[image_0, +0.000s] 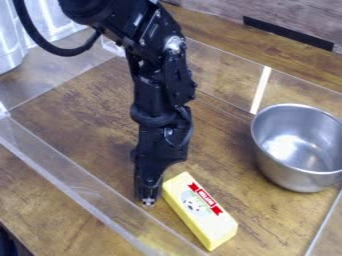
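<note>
My black gripper (150, 188) is low over the wooden surface, its fingertips down at the upper left end of a yellow box (203, 218) with a red label. The fingers look shut, with nothing seen between them, though they are dark and partly hidden. The box lies flat, angled toward the lower right.
A steel pot (297, 150) stands on the right, above and beside the box. A clear tray edge runs along the lower left. The wooden surface (80, 120) left of my arm is bare.
</note>
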